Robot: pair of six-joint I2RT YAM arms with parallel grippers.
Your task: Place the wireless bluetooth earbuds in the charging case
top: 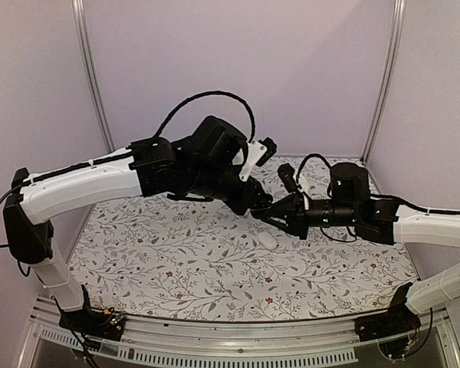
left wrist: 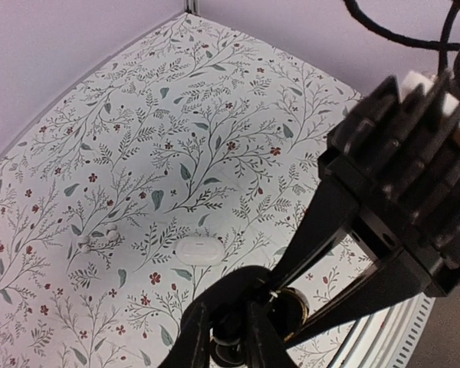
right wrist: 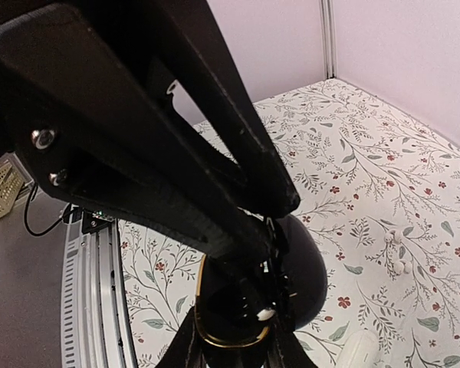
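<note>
Both grippers meet in mid-air above the table. The black, gold-rimmed charging case is held in my right gripper [top: 270, 211], shut on it; the right wrist view shows the case [right wrist: 307, 268] with its gold edge. My left gripper [top: 254, 201] reaches down onto the case from the left. In the left wrist view its fingertips sit at the case's opening, over a dark piece, largely hidden; whether they grip it I cannot tell. A small glint shows inside the case in the right wrist view.
A white oval lid-like piece [left wrist: 199, 250] lies on the floral mat [top: 176, 268] below the grippers. Small white pieces [right wrist: 399, 267] lie farther off on the mat. Walls bound the back and sides; the front of the mat is clear.
</note>
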